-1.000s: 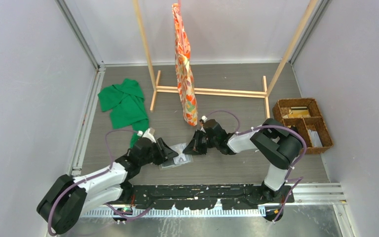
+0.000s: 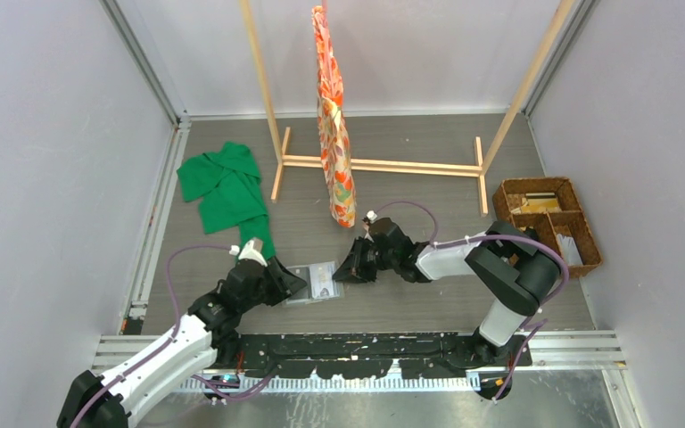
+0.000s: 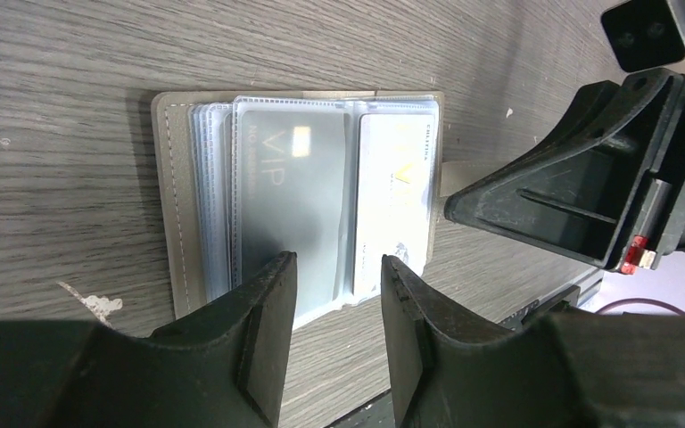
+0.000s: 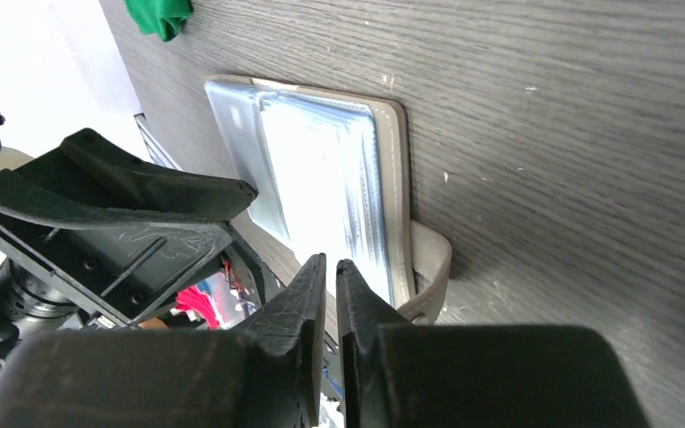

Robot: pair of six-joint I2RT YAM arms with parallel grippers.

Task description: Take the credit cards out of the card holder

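The card holder (image 2: 314, 282) lies open on the floor between my two grippers, its clear plastic sleeves fanned over a beige cover (image 3: 178, 196). A grey card marked VIP (image 3: 290, 192) shows in one sleeve and a white card (image 3: 397, 178) in the sleeve beside it. Over the holder's near edge in the left wrist view, my left gripper is part open with nothing between its fingers. My right gripper is shut at the opposite side, by the holder's beige strap (image 4: 432, 259); whether anything sits between its tips is hidden.
A green cloth (image 2: 227, 187) lies at the left. Behind, a patterned cloth (image 2: 332, 116) hangs on a wooden frame (image 2: 410, 167). At the right stands a wicker basket (image 2: 591, 232) holding cards and papers. Bare floor surrounds the holder.
My left gripper has drawn back to the left, uncovering more of the holder. The holder has shifted slightly left and turned a little. My right gripper has moved only slightly.
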